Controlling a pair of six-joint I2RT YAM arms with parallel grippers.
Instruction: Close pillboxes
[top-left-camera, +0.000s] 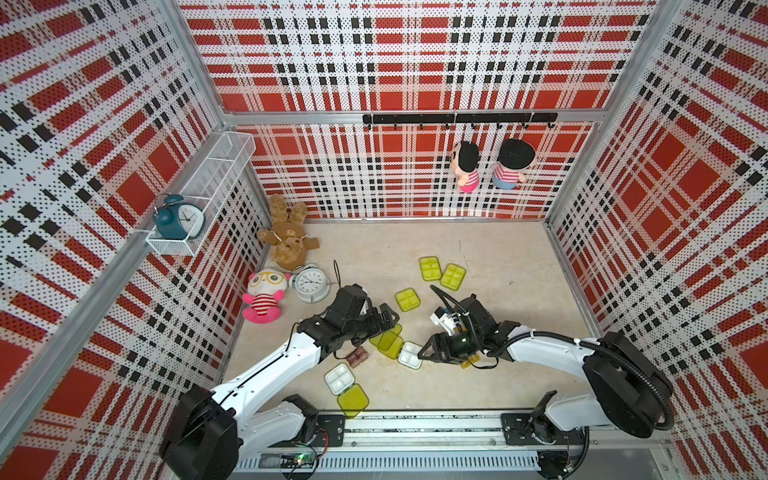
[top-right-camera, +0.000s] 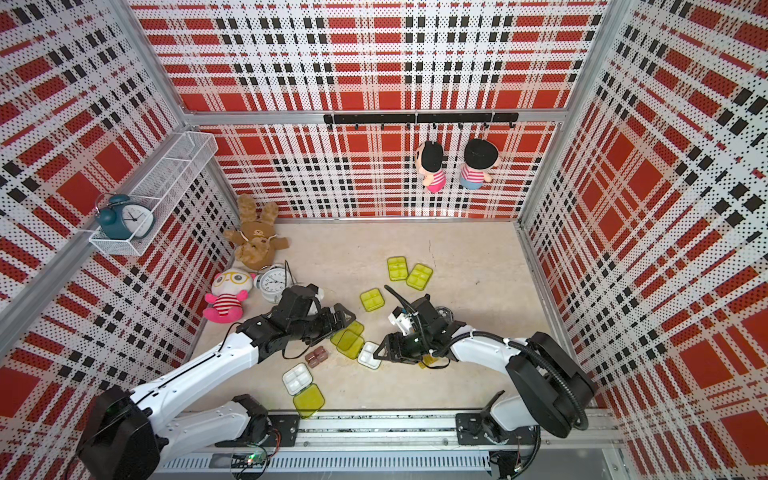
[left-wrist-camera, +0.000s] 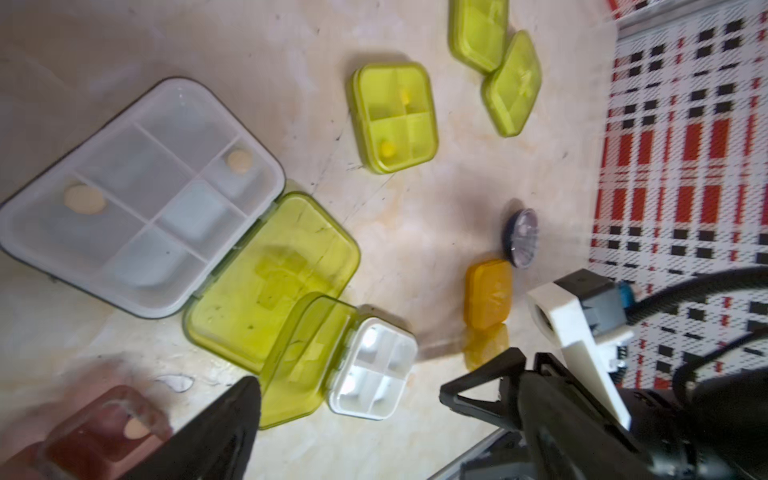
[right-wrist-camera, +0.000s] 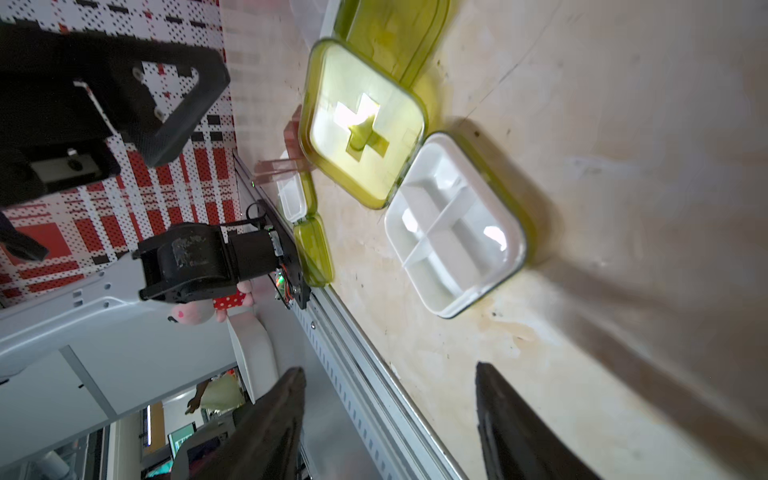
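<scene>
A small white four-compartment pillbox (right-wrist-camera: 448, 232) lies open, its green lid (right-wrist-camera: 364, 120) folded out beside it. My right gripper hovers near it with its fingers apart and nothing between. A larger six-compartment pillbox (left-wrist-camera: 136, 200), holding two pills, lies open with its green lid (left-wrist-camera: 264, 280). My left gripper is open above these boxes, empty. A red pillbox (left-wrist-camera: 100, 428) sits toward the near left, and another white pillbox (top-left-camera: 338, 378) with a green lid lies at the front edge. Three green pillboxes (top-left-camera: 407, 299) appear shut farther back.
An orange pillbox (left-wrist-camera: 488, 288) and a small dark round object (left-wrist-camera: 521, 238) are on the right. A white clock (top-left-camera: 311, 284) and plush toys (top-left-camera: 264, 296) line the left side. The back middle-right floor is mostly clear.
</scene>
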